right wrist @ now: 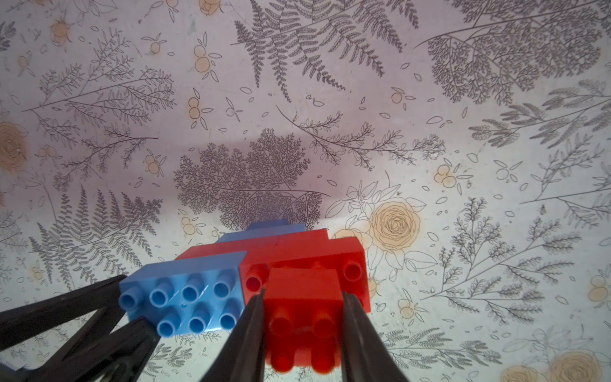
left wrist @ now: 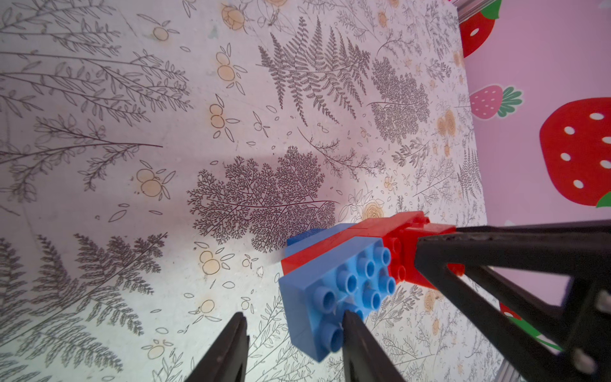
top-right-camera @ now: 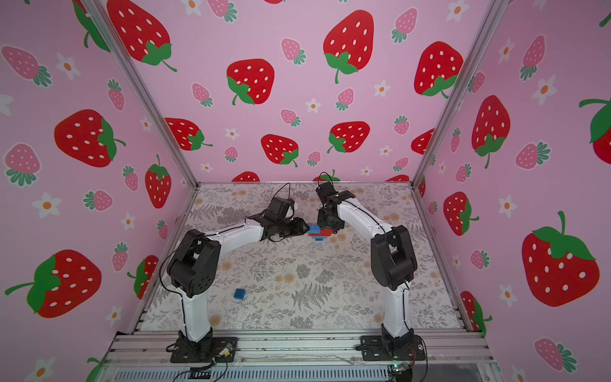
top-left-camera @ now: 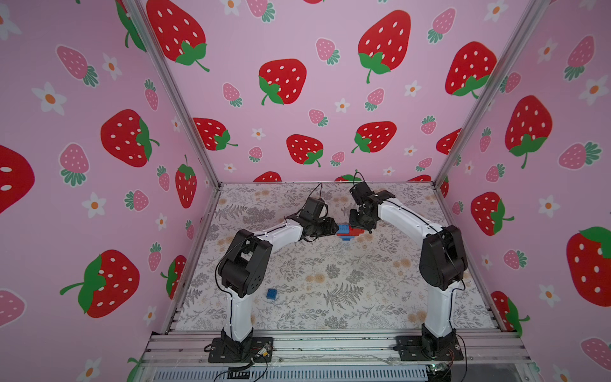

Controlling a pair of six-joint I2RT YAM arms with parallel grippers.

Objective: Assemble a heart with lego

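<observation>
A stack of bricks is in the middle between my two arms: a small blue brick (right wrist: 267, 230), then a wider blue layer, then a red layer (left wrist: 347, 242), then a blue studded brick (right wrist: 184, 286) beside a red studded brick (right wrist: 352, 267). My right gripper is shut on a red brick (right wrist: 302, 286), which sits against the red part and hides some of it. At the blue studded brick's left end is my left gripper, its fingers parted around a corner, a gap showing on one side. Whether it grips is unclear.
A loose blue brick (top-left-camera: 271, 294) lies alone at the front left of the table. The front middle of the table is clear. Both grippers are close together at the stack, with little room between them.
</observation>
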